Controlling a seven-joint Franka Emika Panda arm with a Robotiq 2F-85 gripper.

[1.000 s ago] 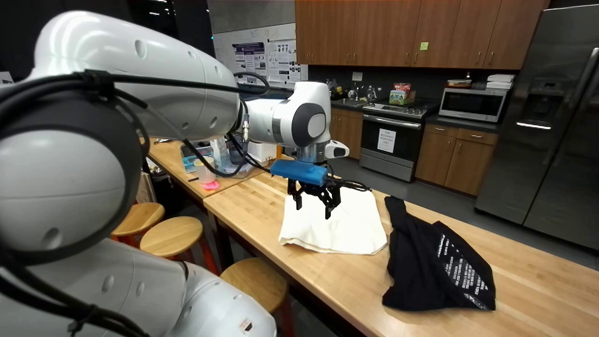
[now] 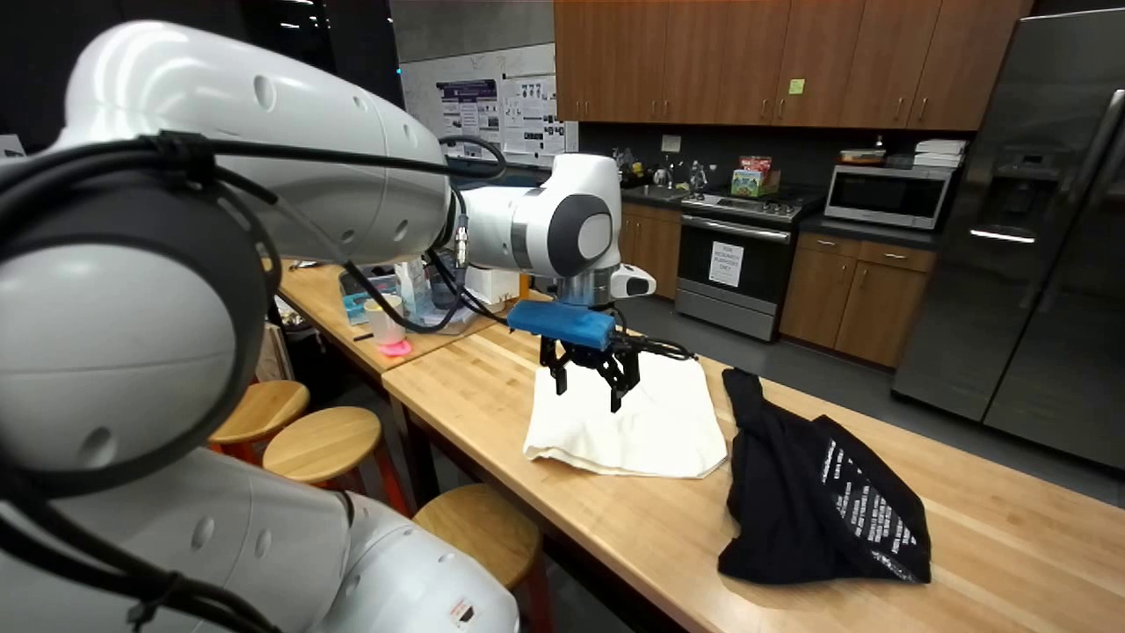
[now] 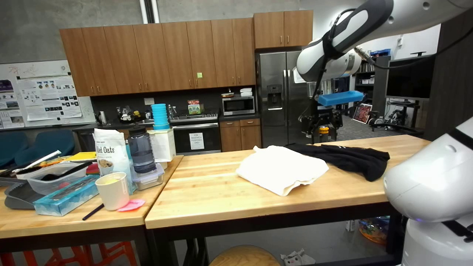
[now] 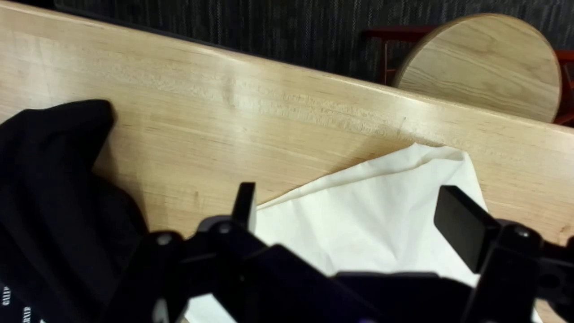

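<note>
A white cloth [image 2: 643, 432] lies folded and fairly flat on the wooden table, with a slightly raised corner visible in the wrist view. Above it hangs my gripper [image 2: 588, 395], its fingers wide apart and nothing between them. In the wrist view, two dark finger pads stand out over the cloth [image 4: 371, 226]; the gripper is clear of the fabric. A black garment [image 2: 828, 496] with white print lies crumpled beside the cloth, its sleeve [image 4: 80, 129] reaching toward the table edge in the wrist view.
The wooden table [image 3: 199, 195] is bare around the cloths. Another table at the left carries a white cup [image 3: 113, 193], an oats bag [image 3: 108, 153], a dark bottle [image 3: 142, 150] and a tissue box [image 3: 66, 197]. Stools [image 2: 322, 443] stand along the table's side.
</note>
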